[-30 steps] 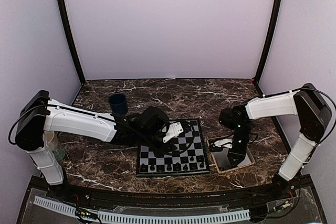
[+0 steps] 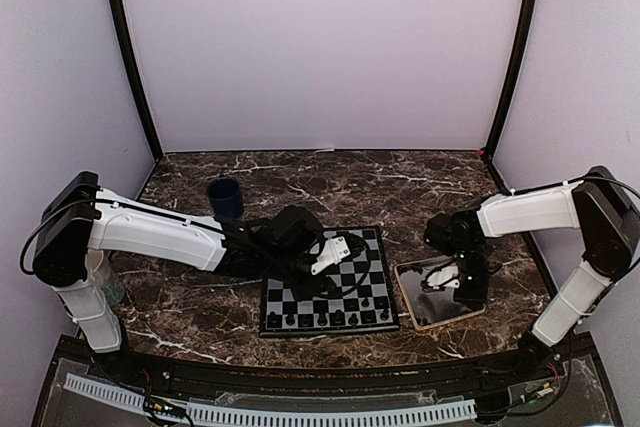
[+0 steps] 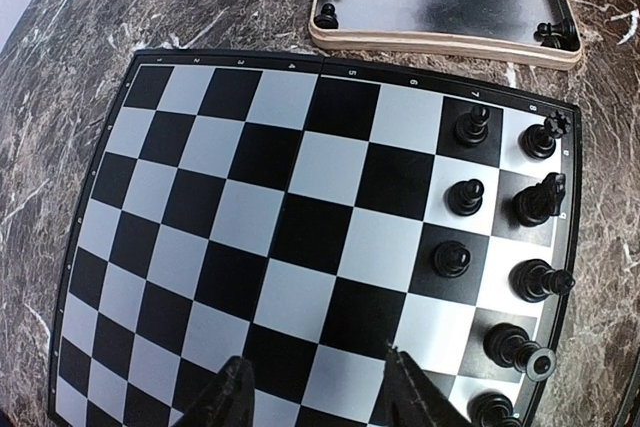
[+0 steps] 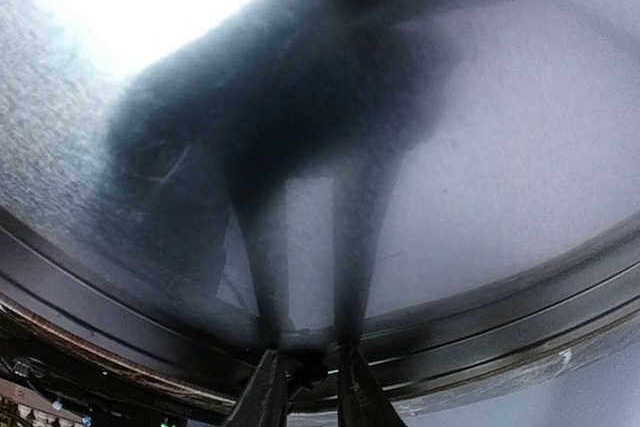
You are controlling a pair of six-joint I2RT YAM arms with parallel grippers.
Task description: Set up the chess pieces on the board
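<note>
The chessboard [image 3: 292, 215] lies below my left gripper, which is open and empty. Along the board's right side in the left wrist view stand black pieces, among them a rook [image 3: 540, 139], a knight [image 3: 540, 199] and several others. Black pawns [image 3: 465, 197] occupy part of the row beside them. My right gripper is low over the metal tray [image 4: 520, 217], fingers apart. A small dark piece [image 4: 308, 375] shows between its fingertips, close to the tray's wall; whether they touch it is unclear.
More black pieces lie in the tray's corners, such as a fallen one. A dark blue cup [image 2: 225, 197] stands behind the left arm. The table's back half is mostly clear.
My right gripper has shifted right across the tray, toward its right side. The left arm has barely moved, and the pieces on the board look the same.
</note>
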